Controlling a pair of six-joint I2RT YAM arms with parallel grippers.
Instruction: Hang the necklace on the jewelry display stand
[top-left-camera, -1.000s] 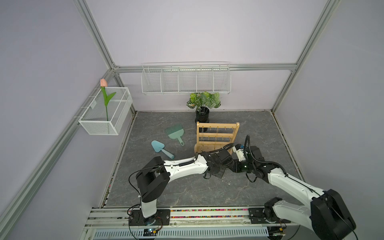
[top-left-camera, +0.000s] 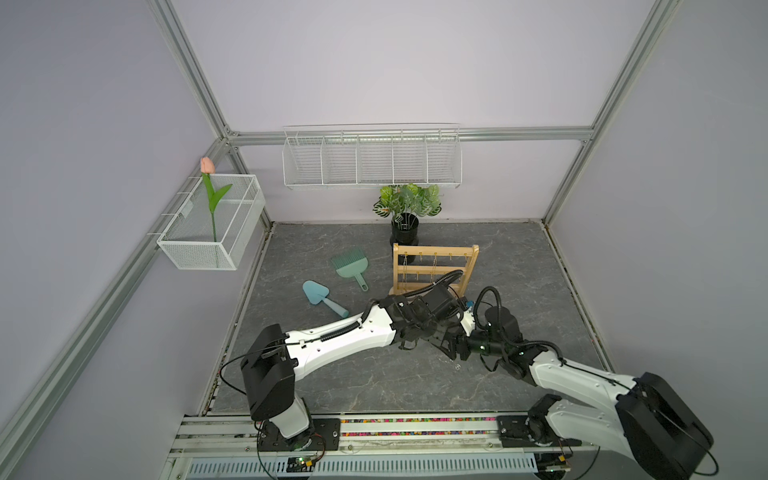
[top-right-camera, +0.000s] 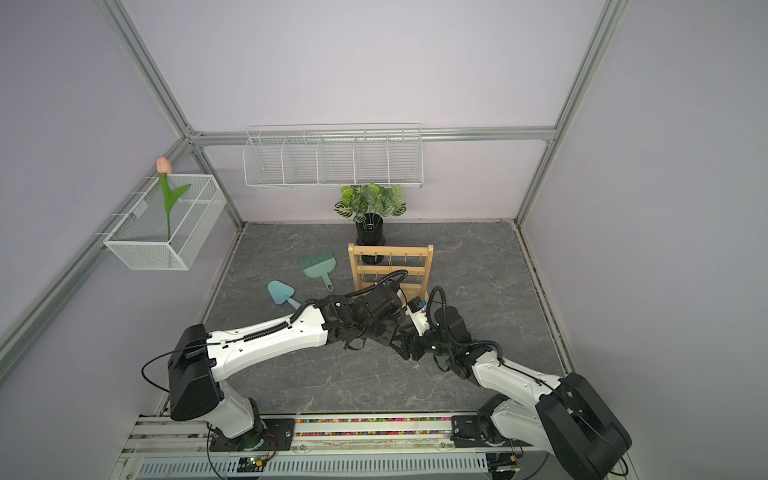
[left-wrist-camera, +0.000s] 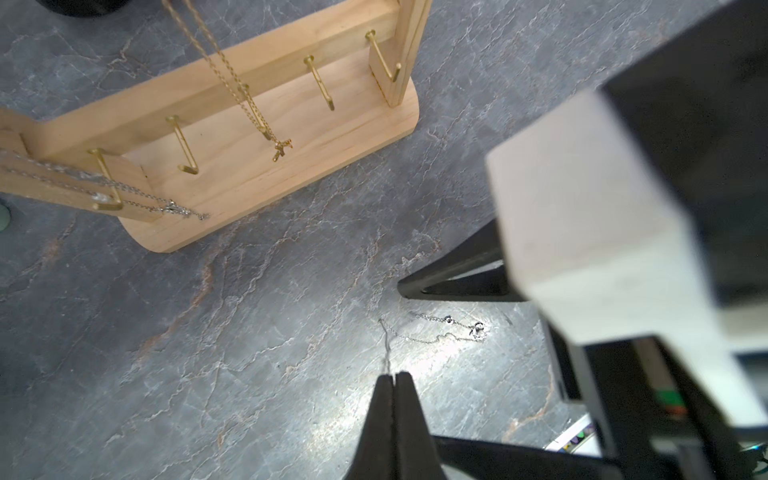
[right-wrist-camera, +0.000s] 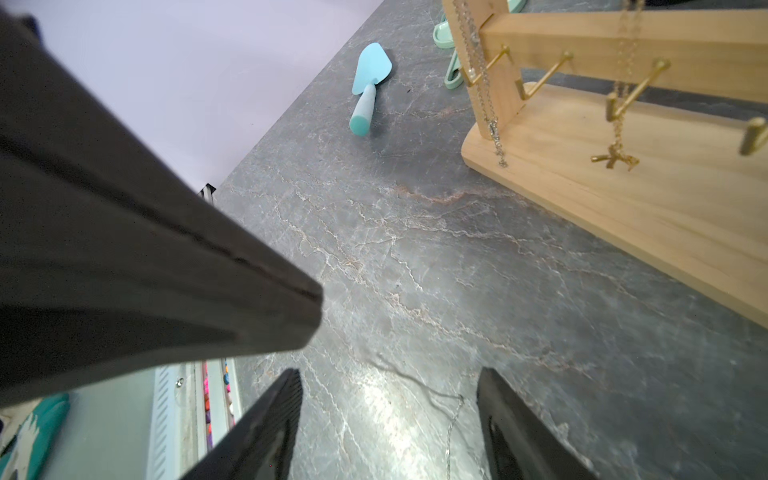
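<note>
A silver necklace (left-wrist-camera: 477, 328) lies on the grey tabletop in front of the wooden jewelry stand (left-wrist-camera: 272, 192). Its thin chain shows again in the right wrist view, where the chain (right-wrist-camera: 450, 436) runs between the fingers of my open right gripper. My left gripper is shut; a line of chain or shadow reaches its tips, but I cannot tell whether any chain is pinched. A gold necklace (left-wrist-camera: 248, 104) and another silver necklace (left-wrist-camera: 160, 204) hang on the stand, whose other hooks are bare.
A blue trowel (top-left-camera: 317, 293) and green dustpan (top-left-camera: 352, 267) lie left of the stand. Behind it stands a potted plant (top-left-camera: 405, 228). Both arms meet closely in front of the stand. The table's right side is clear.
The left arm has drawn back to the left over the last second. My right gripper has shifted slightly left and toward the front. The stand has stayed put.
</note>
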